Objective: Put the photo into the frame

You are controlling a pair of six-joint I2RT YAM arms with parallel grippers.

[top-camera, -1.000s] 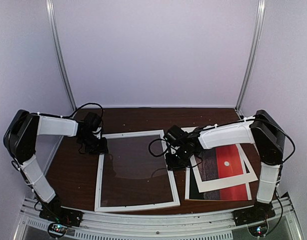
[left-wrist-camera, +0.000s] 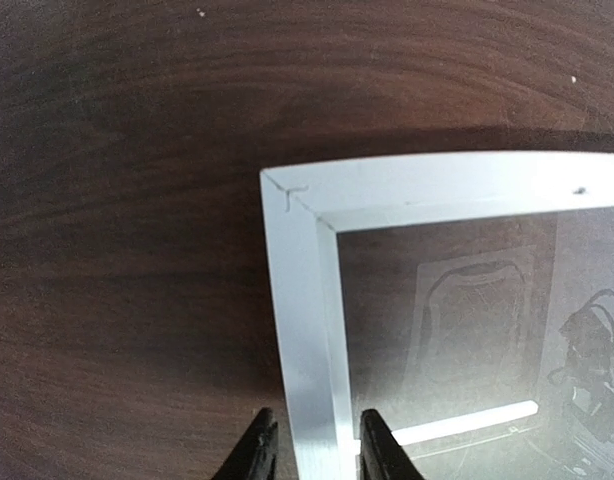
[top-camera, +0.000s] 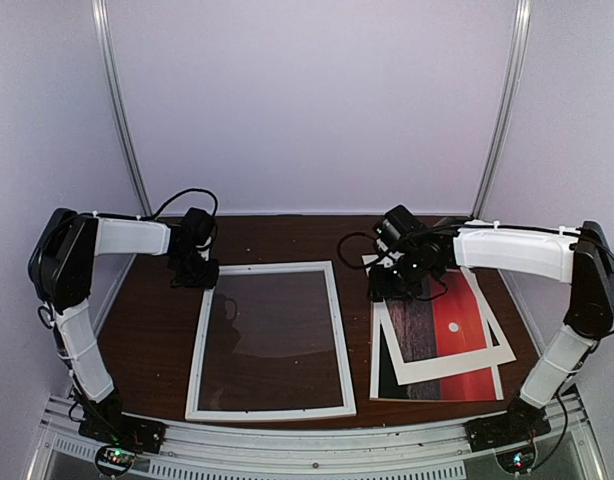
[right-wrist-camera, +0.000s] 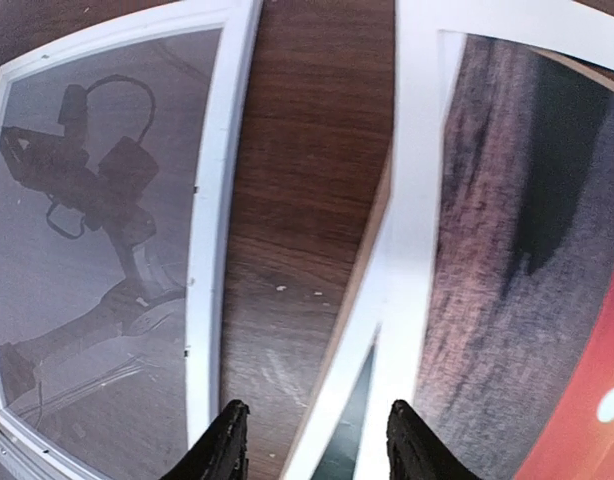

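The white empty frame [top-camera: 335, 340] lies flat on the table. My left gripper is shut on its left side near a corner. My right gripper is open over the gap between the frame and the photo pile, nothing seen between its fingers. At the right, a red and dark photo [top-camera: 447, 330] lies under a white mat [top-camera: 447, 362], which is tilted relative to the sheets beneath.
Bare wooden table [top-camera: 277, 237] runs behind the frame and at its left. White walls [top-camera: 307, 120] enclose the back and sides. A narrow strip of wood separates the frame from the pile.
My right gripper has moved back and rightward toward the photo pile. My left gripper has shifted slightly back, and the frame has straightened slightly with it.
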